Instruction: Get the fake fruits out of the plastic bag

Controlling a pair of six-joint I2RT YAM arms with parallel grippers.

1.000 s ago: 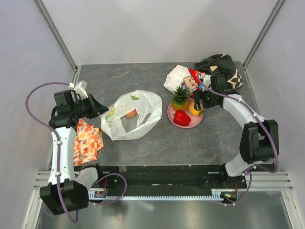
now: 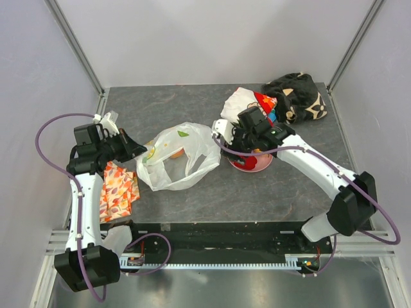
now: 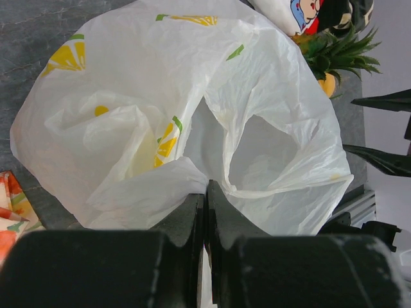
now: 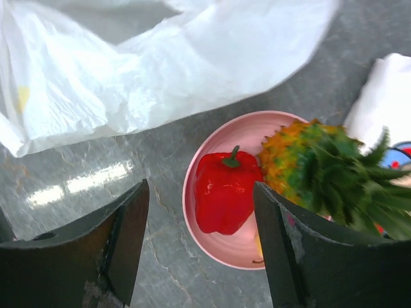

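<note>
The white plastic bag (image 2: 204, 149) lies mid-table, its mouth facing right. My left gripper is shut on a pinch of the bag's edge. Through the bag's thin wall an orange fruit (image 2: 177, 154) shows in the top view. On the pink plate (image 4: 188, 192) sit a red pepper (image 4: 225, 192) and a pineapple (image 4: 289, 160), with something yellow partly hidden beside them. My right gripper stands open above the plate, its fingers apart with nothing gripped. In the top view the right arm covers much of the plate.
A folded orange-patterned cloth (image 2: 117, 192) lies at the left, near the left arm. Behind the plate are a white printed cloth (image 2: 241, 102) and a dark patterned cloth (image 2: 298, 96). Bare table lies in front of the bag.
My right gripper has swung leftward, from beside the yellow fruit on the plate to over the plate's left side, near the bag. The left arm and the bag have hardly moved.
</note>
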